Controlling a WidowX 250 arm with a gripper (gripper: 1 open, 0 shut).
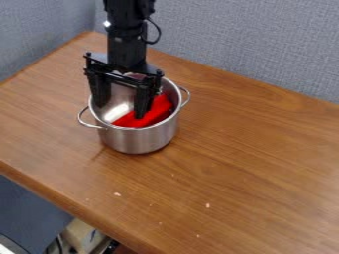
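Observation:
A steel pot (138, 139) with two wire handles stands on the wooden table. Inside it lies a red object (154, 115), partly hidden. My black gripper (119, 97) reaches down into the pot from above, its fingers standing apart over and beside the red object. Whether anything lies between the fingertips is hard to make out at this size.
The table (245, 179) is bare to the right and in front of the pot. A grey padded wall (252, 40) runs along the back and left, and some cables show beyond the table's lower left edge.

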